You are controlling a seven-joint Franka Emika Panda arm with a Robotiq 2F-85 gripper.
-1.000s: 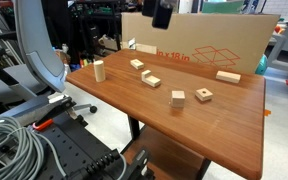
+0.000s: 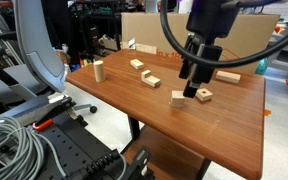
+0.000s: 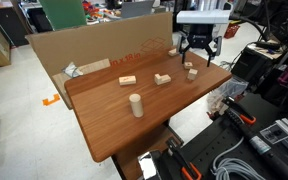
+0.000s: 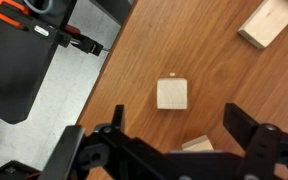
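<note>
A small pale wooden cube (image 2: pixel 178 99) rests on the brown table, and in the wrist view the same cube (image 4: pixel 172 94) lies just ahead of the gap between the fingertips. My gripper (image 2: pixel 186 82) hangs above it, pointing down; wide open fingers (image 4: pixel 234 116) flank an empty gap, apart from the cube. Beside the cube lies a flat pale block (image 2: pixel 204 95), partly visible as a light block (image 4: pixel 196 145) low in the wrist view.
Another block (image 4: pixel 271 20) is at the wrist view's upper right. A wooden cylinder (image 3: pixel 136 105) stands upright away from the gripper. More blocks (image 2: pixel 150 80) are scattered around, one block (image 2: pixel 228 76) toward the back. The table's front right area is bare.
The gripper has come down from high above the table toward the cube, shifting slightly right. The cube and the other blocks have stayed where they were.
</note>
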